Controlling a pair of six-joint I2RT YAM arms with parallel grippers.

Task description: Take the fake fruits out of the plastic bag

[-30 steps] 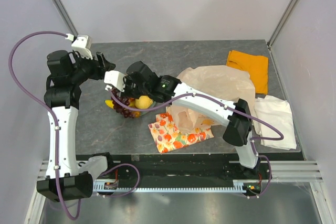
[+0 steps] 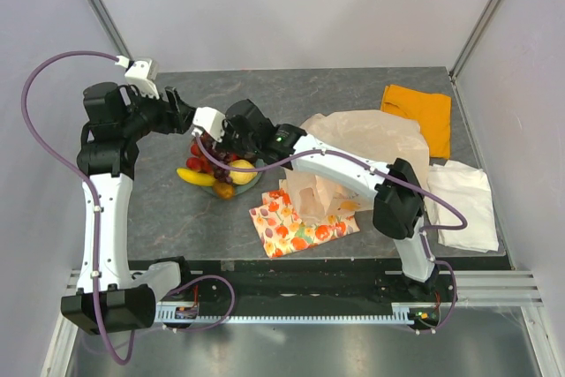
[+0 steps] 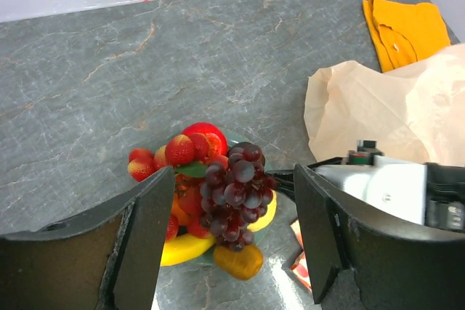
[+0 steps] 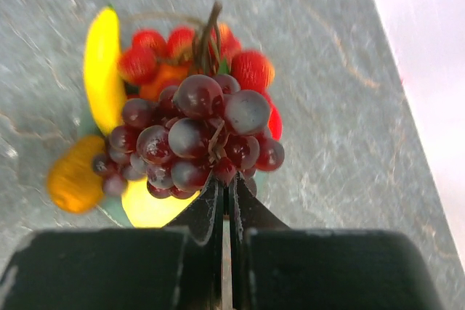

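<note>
A pile of fake fruit lies on a pale green plate (image 3: 225, 258): a banana (image 2: 194, 177), a pear (image 3: 240, 259), strawberries (image 3: 179, 150) and more. Over it is a bunch of grapes (image 4: 190, 138), at the tips of my right gripper, which is shut; it seems to grip the grapes' stem. My left gripper hangs open above the left side of the pile, nothing visibly held. No plastic bag is clearly identifiable; a beige crumpled bag (image 2: 375, 139) lies to the right.
An orange cloth (image 2: 415, 116) lies at the back right, a white cloth (image 2: 459, 209) at the right, a floral cloth (image 2: 300, 227) at the front middle. The counter is clear at back and front left.
The right gripper and arm have shifted slightly right, and the grapes with them, uncovering more of the banana and red fruit. The left arm has moved slightly right.
</note>
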